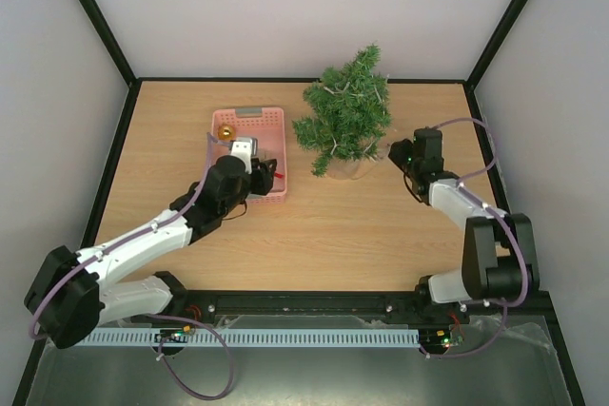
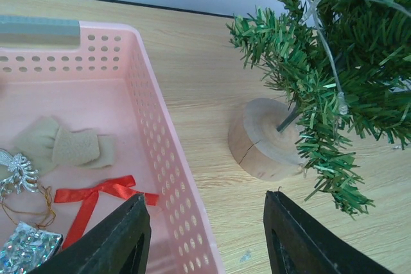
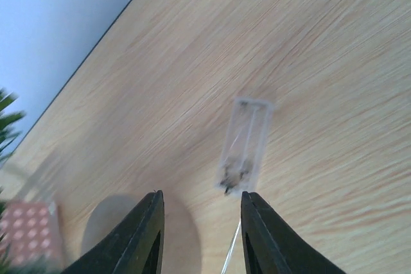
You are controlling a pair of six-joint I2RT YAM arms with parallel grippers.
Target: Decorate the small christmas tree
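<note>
The small green tree point(image 1: 348, 106) stands upright at the back, right of the pink basket point(image 2: 172, 149); its round wooden base point(image 2: 266, 149) shows in the left wrist view. Over the basket's right part is my left gripper, fingers apart and empty. Inside the basket lie a red ribbon point(image 2: 87, 206), a silver ornament point(image 2: 19, 172), a beige cloth piece point(image 2: 64, 145) and a glittery box point(image 2: 29, 249). A gold ball point(image 1: 226, 131) sits at its back left. To the tree's right, my right gripper is open with nothing between its fingers.
A flat clear plastic case point(image 3: 247, 142) lies on the table near the tree's base, with a thin pale wire point(image 3: 231, 245) beside it. The table's front middle point(image 1: 328, 235) is clear, and walls close in the sides and back.
</note>
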